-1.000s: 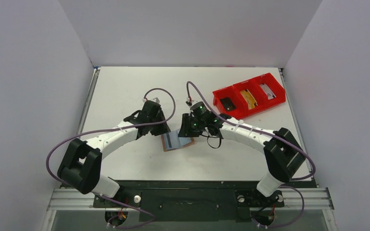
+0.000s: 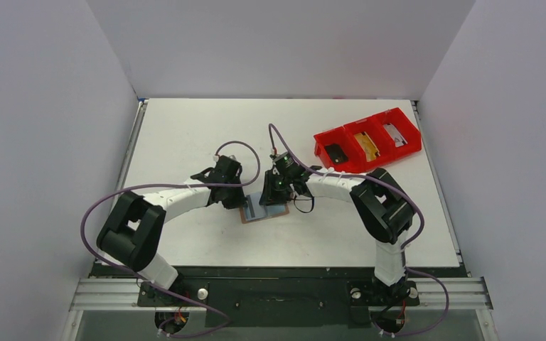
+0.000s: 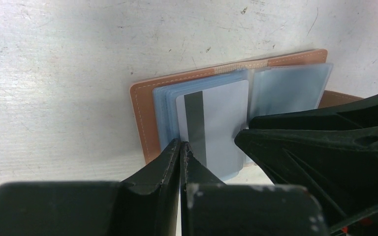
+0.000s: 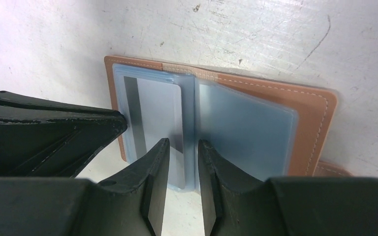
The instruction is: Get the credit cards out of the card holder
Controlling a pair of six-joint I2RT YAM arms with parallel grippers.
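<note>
The brown card holder lies open on the table under both grippers, its clear bluish sleeves spread out. One white card with a dark stripe lies flat in the left-hand sleeve stack. My left gripper is shut, its tips at the card's striped side, with nothing visible between them. From the other side, my right gripper stands open over the card's inner edge near the fold, one fingertip on each side of that edge. Whether its tips touch the card cannot be told.
A red tray with three compartments stands at the back right; a black item, a gold one and a white-grey one lie in it. The two grippers are close together. Table room is clear at the left and front.
Both grippers have come down onto the holder, the left one moving slightly toward the front, the right one slightly left. The holder has barely moved.
</note>
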